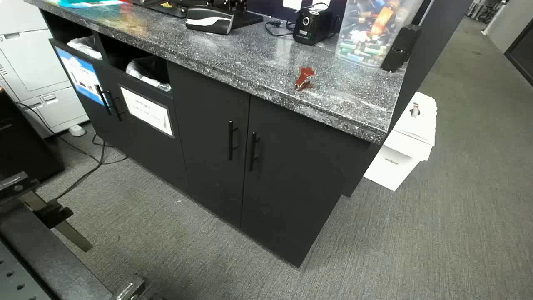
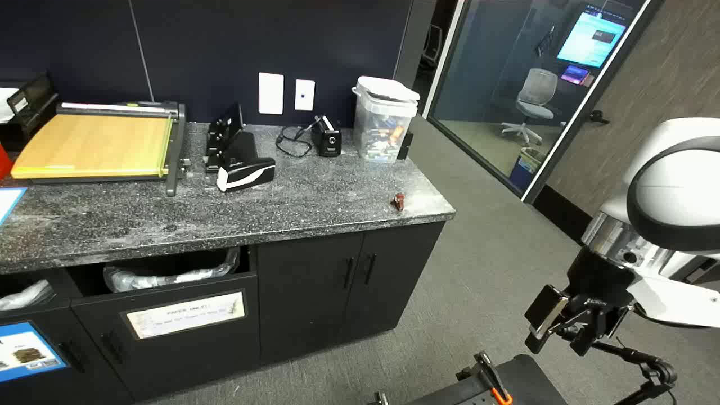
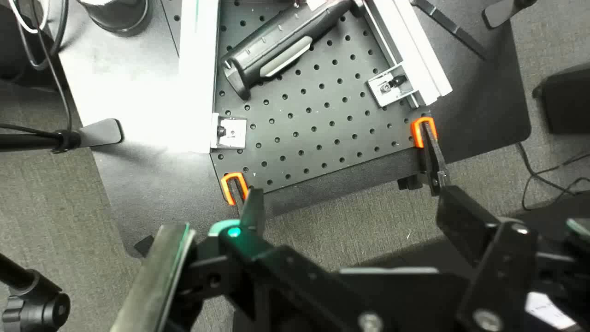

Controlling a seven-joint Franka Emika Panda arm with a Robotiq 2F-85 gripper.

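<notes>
My gripper is open in the wrist view, its two fingers wide apart with nothing between them. In exterior view 2 the gripper [image 2: 558, 341] hangs at the right, above the floor and the black workbench's edge, well away from the counter. Near the front right corner of the speckled grey counter [image 2: 324, 202] lies a small reddish-brown object [image 2: 399, 201], shaped a little like a clip. Exterior view 1 shows the same small object [image 1: 304, 79] closer, lying alone. The gripper is out of sight in exterior view 1.
A clear tub of batteries [image 2: 381, 125], a black device with a cord [image 2: 327, 139], a black stapler [image 2: 246, 172] and a paper cutter [image 2: 101, 142] stand on the counter. On the perforated workbench plate [image 3: 309, 119] lie a black handled tool [image 3: 287, 47] and orange-tipped clamps [image 3: 424, 132].
</notes>
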